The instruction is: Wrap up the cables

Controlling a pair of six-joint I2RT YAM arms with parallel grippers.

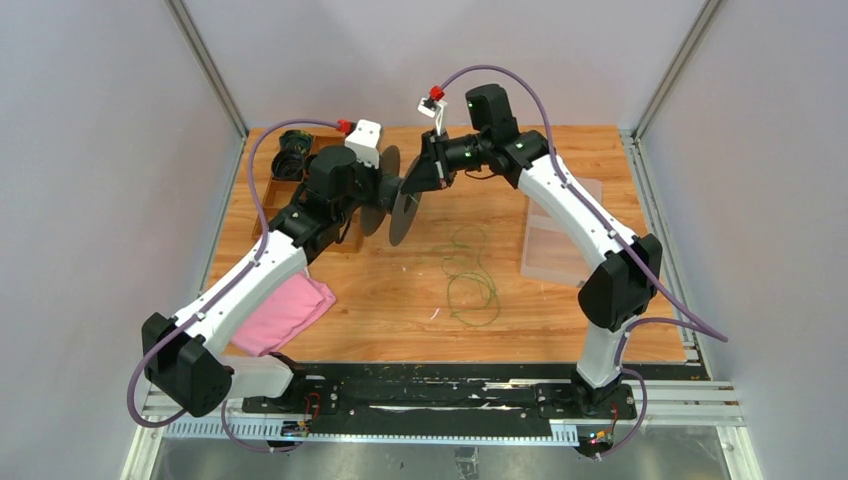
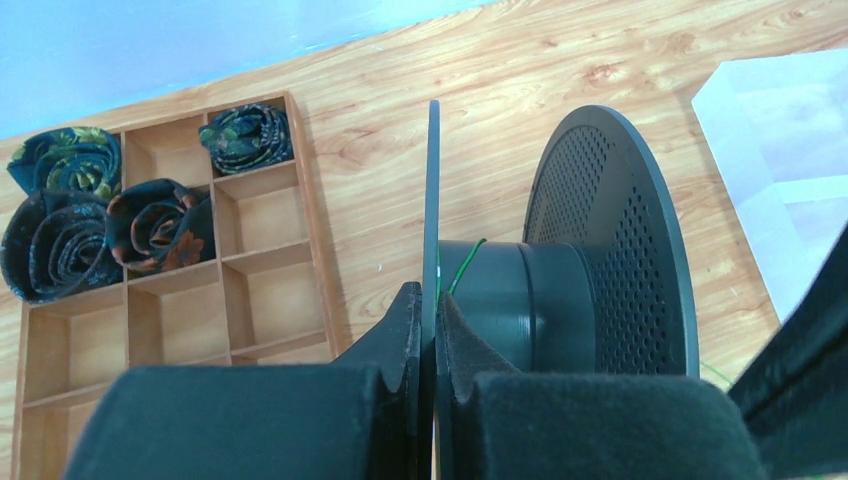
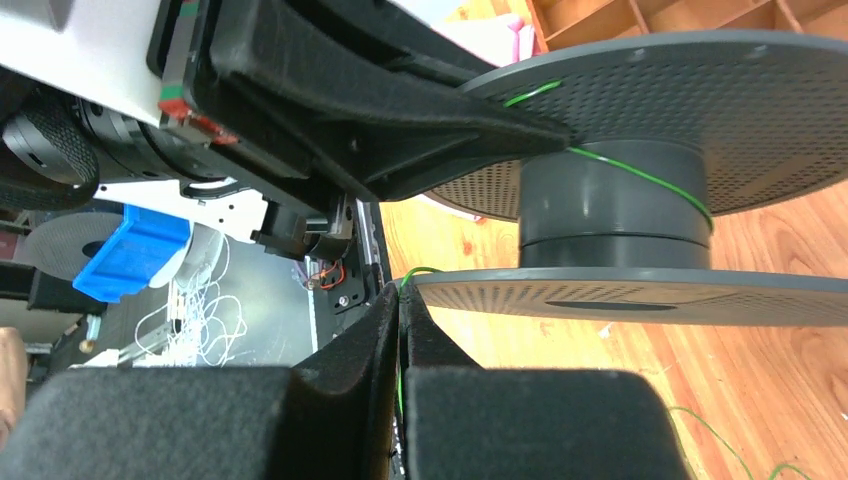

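Note:
My left gripper is shut on one rim of a dark grey spool (image 3: 615, 205), whose perforated flange stands edge-on between the fingers. Held clear of the table, the spool has a green cable (image 3: 640, 175) lying across its hub. Beside the opposite flange, my right gripper is shut, and the thin cable runs between its fingertips. In the top view the rest of the green cable (image 1: 481, 290) lies in loose loops on the table. The two arms partly cover the spool flanges (image 1: 402, 222) there.
A wooden compartment box (image 2: 310, 210) with several rolled dark cloths is at the back left. A clear plastic bin (image 1: 550, 250) stands at the right, a pink cloth (image 1: 285, 313) at the front left. The front middle of the table holds little besides cable.

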